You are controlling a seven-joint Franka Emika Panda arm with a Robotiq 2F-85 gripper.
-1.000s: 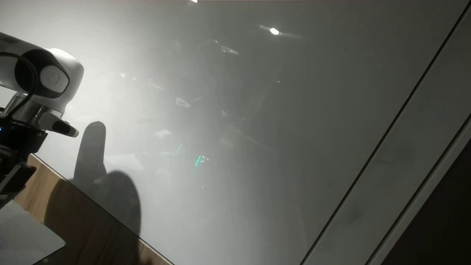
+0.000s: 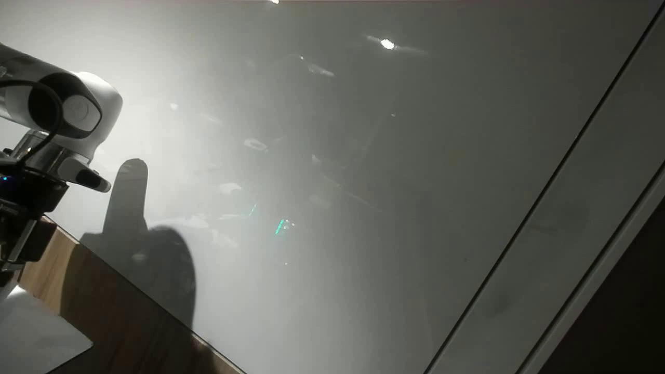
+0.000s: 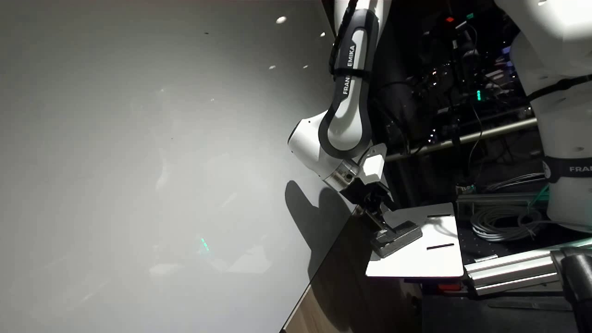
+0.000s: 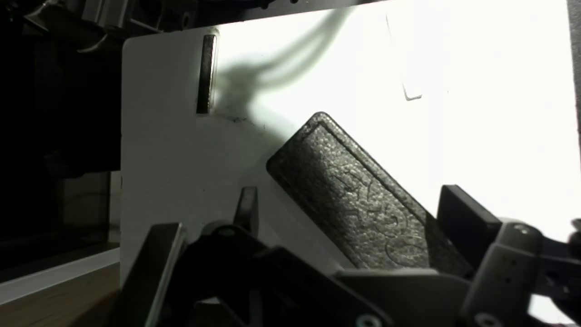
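Observation:
A dark rectangular block with a textured face, like a board eraser (image 4: 354,190), lies on a white plate (image 4: 163,136) in the wrist view. My gripper stands open, its fingers on either side of the block's near part. The block is turned diagonally to them, and the right finger (image 4: 463,220) overlaps its edge in view; whether they touch I cannot tell. In exterior view 2 the eraser (image 3: 397,238) lies on the plate's left part, under my gripper (image 3: 384,223). The gripper is partly cut off at the left edge of exterior view 1.
A large, glossy whiteboard (image 3: 166,166) fills much of both exterior views, bounded by a wooden edge (image 3: 308,316) near the plate. Dark strips (image 3: 440,246) lie on the plate. Another white arm (image 3: 571,127) and coiled cables (image 3: 508,222) stand at the right.
In exterior view 1 my arm has shifted slightly right, and the hand has turned a little. Its shadow on the board has moved up and left.

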